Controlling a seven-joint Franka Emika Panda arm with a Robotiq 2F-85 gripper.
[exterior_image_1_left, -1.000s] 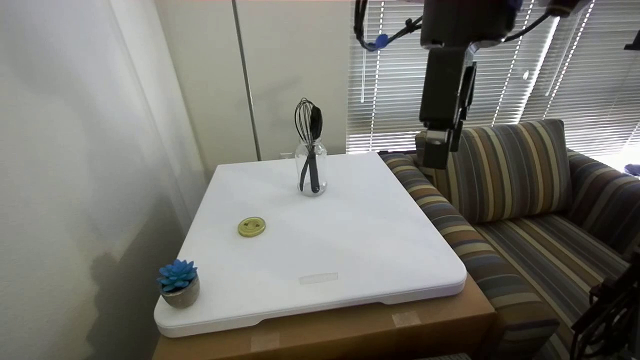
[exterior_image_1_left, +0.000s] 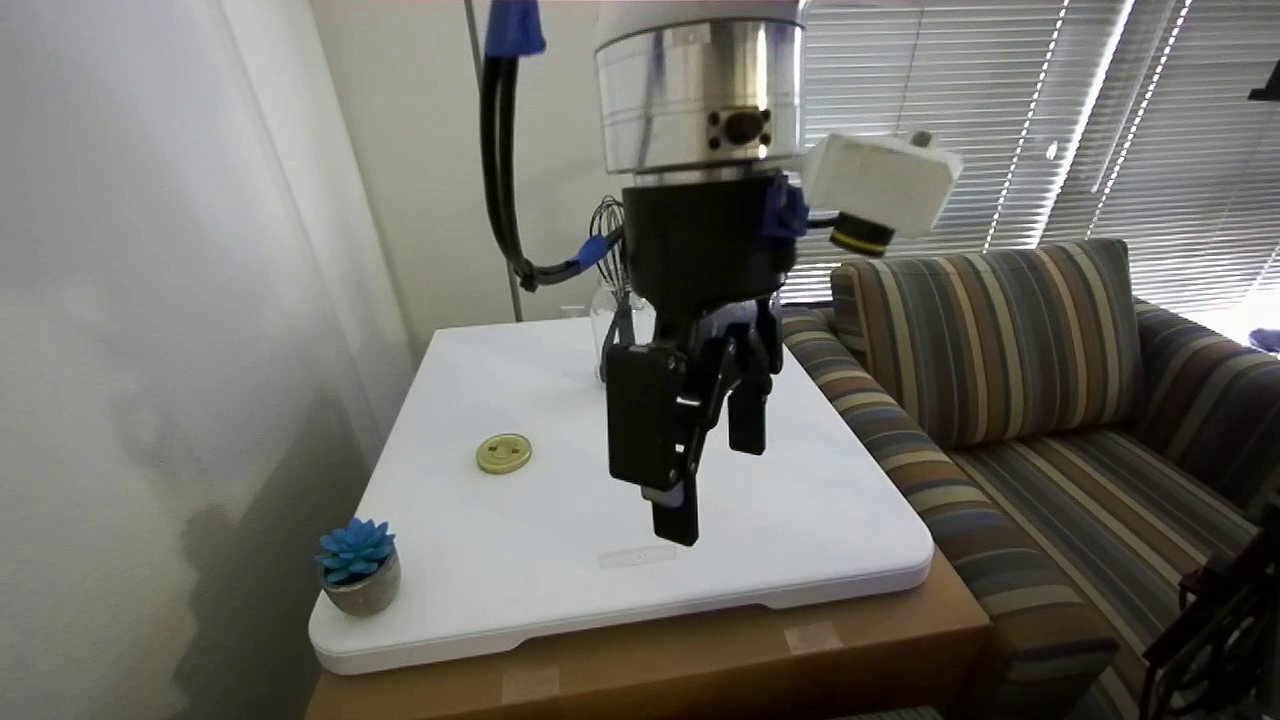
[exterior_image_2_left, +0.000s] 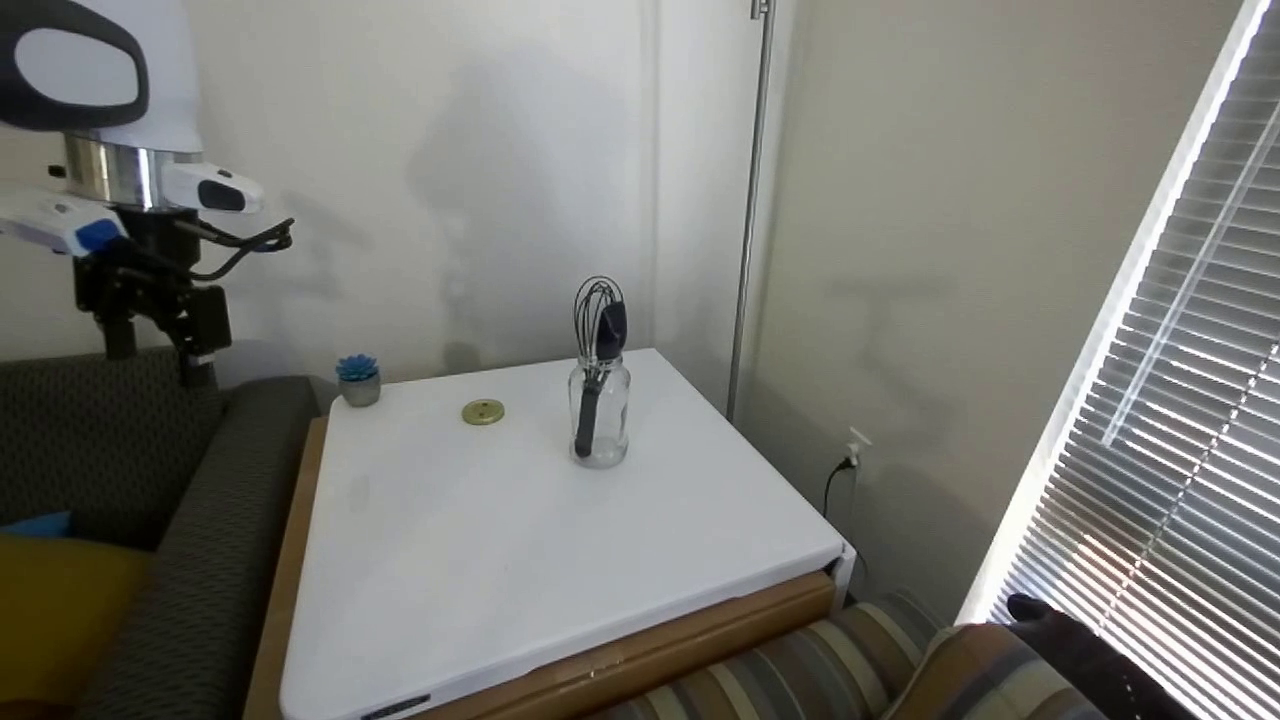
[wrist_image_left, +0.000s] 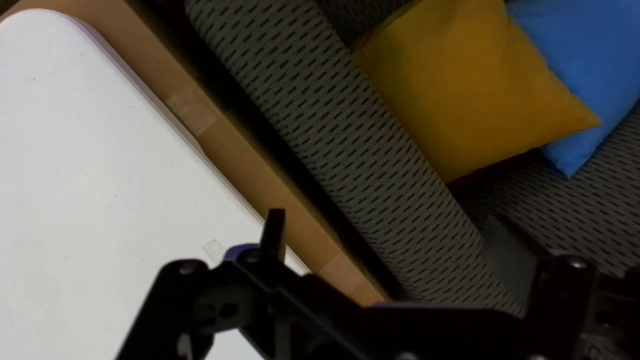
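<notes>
My gripper (exterior_image_1_left: 711, 474) hangs past the near edge of the white table (exterior_image_1_left: 528, 360), fingers apart and nothing between them. From the second exterior view, the gripper (exterior_image_2_left: 157, 352) appears at the left, well above the surface. Spread wide in the wrist view, its fingers (wrist_image_left: 274, 231) have only tabletop edge and sofa behind them. A round gold lid (exterior_image_2_left: 483, 412) lies flat on the table. Farther along stands a clear glass jar (exterior_image_2_left: 613, 414) holding a whisk (exterior_image_2_left: 594, 314) and a dark-handled utensil (exterior_image_2_left: 611, 330). In the first exterior view the arm partly covers the jar.
A blue succulent in a grey pot (exterior_image_1_left: 363, 584) sits at the table's corner by the wall. A striped armchair (exterior_image_1_left: 984, 348) borders one side; a dark sofa (wrist_image_left: 336, 138) with yellow and blue pillows borders another. Much of the tabletop is bare.
The arm has come left and lower in the first exterior view, from before the armchair to over the table, and its gripper has turned. Lid, jar and plant have not moved.
</notes>
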